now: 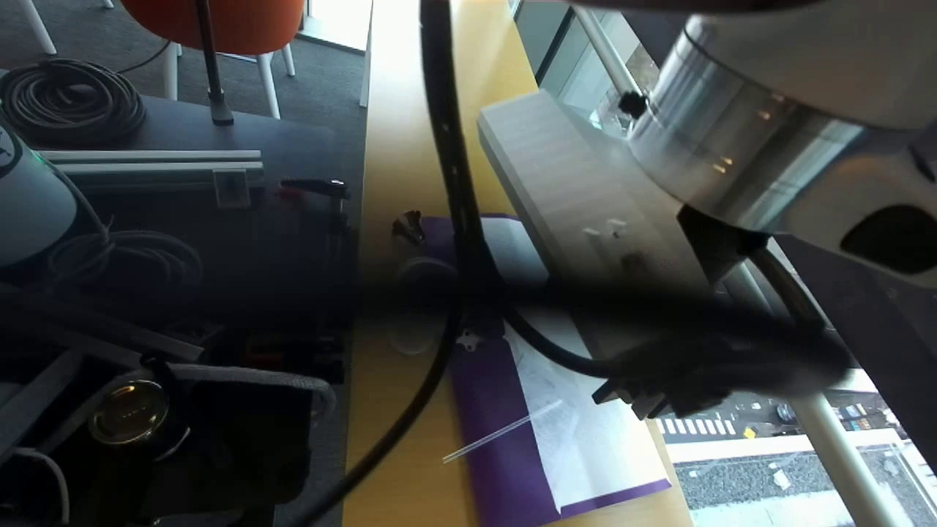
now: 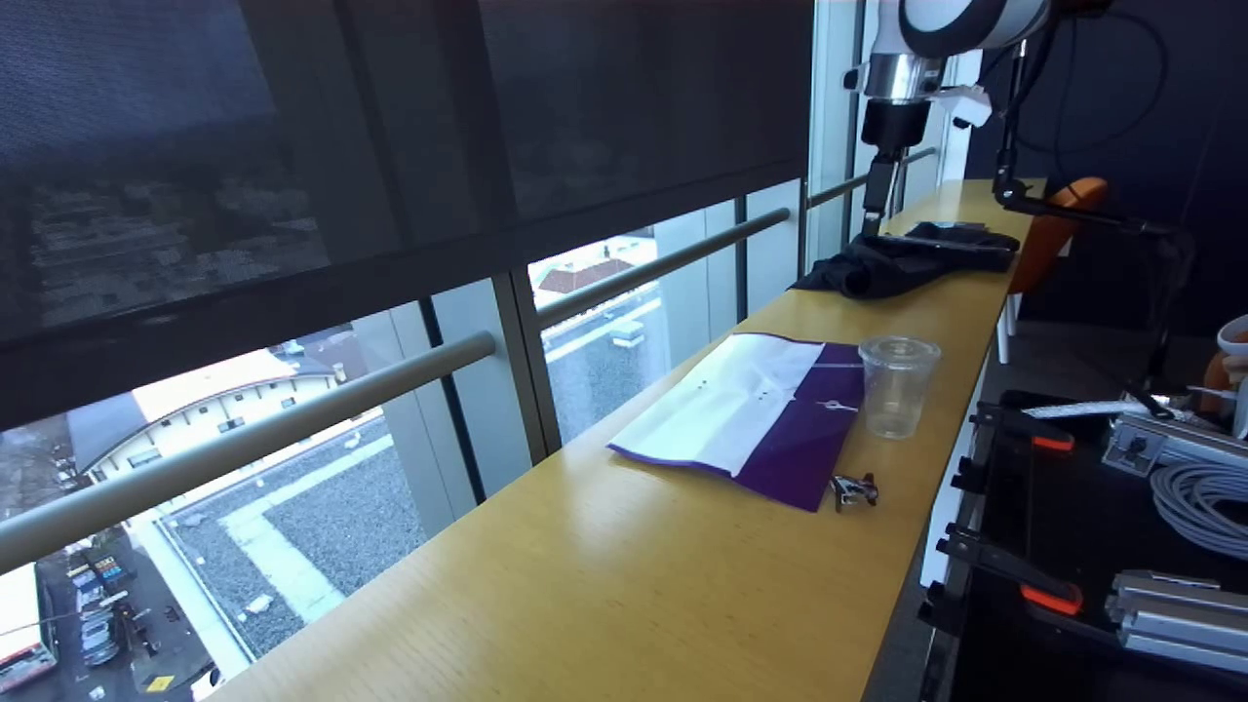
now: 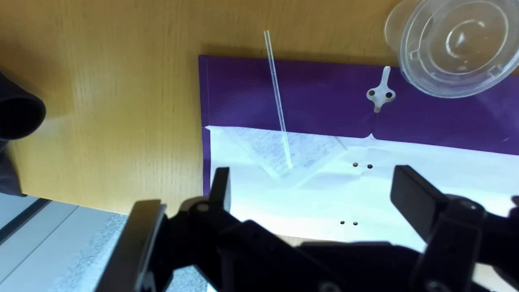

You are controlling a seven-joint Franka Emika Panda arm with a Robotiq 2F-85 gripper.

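My gripper is open, with nothing between its fingers. In the wrist view it hangs over the white part of a purple-and-white folder (image 3: pixel 311 95). A clear straw (image 3: pixel 277 92) lies across the folder's purple band and onto the white. A clear lidded plastic cup (image 2: pixel 898 386) stands upright by the folder's purple edge. Beside the cup, a flat metal piece (image 3: pixel 380 92) with two holes lies on the purple. A small dark metal clip-like object (image 2: pixel 854 490) sits at the folder's near corner in exterior view 2.
Dark cloth (image 2: pixel 913 259) is bunched on the wooden counter (image 2: pixel 714 573) beyond the folder. A rail (image 2: pixel 667 275) and windows run along one side. The counter's near end is clear. In exterior view 1, a cable (image 1: pixel 452 158) and blurred dark shapes block part of the scene.
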